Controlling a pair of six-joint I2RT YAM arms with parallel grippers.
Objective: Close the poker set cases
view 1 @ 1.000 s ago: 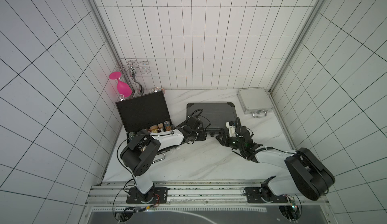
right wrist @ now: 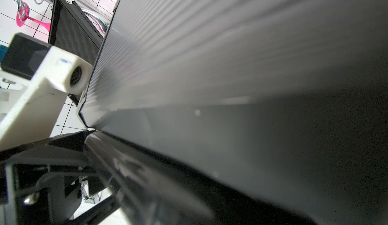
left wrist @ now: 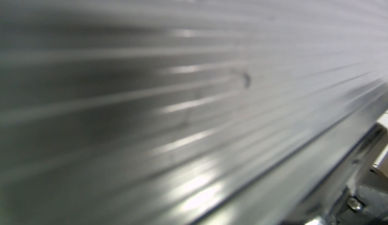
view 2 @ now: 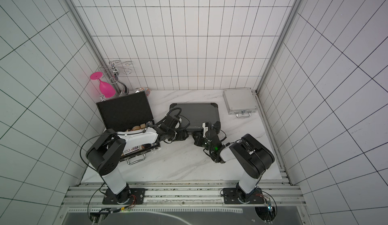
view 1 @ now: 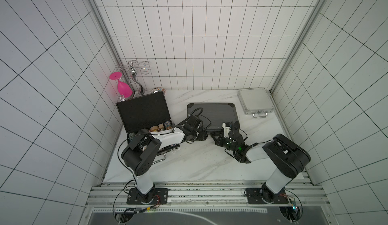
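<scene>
A black-lidded case [view 1: 213, 112] lies shut-lidded at mid-table. Its front edge is partly hidden by my grippers. At the left part of that edge is my left gripper [view 1: 204, 136]; its fingers are too small to read. My right gripper [view 1: 216, 137] is at the same front edge, a little to the right, with nothing visible between its fingers. The left wrist view is filled by a blurred, ribbed grey surface. The case's ribbed surface [right wrist: 242, 55] fills most of the right wrist view. Another case stands open at left, its black lid [view 1: 143, 110] raised.
A silver case [view 1: 255, 100] lies shut-lidded at the back right. A pink goblet [view 1: 123, 86] hangs on a wire rack [view 1: 134, 72] in the back left corner. The front middle table [view 1: 202, 164] is clear.
The right gripper has moved left along the middle case's front, closer to my left gripper, with its arm swinging inward. The left arm and the cases look nearly unchanged.
</scene>
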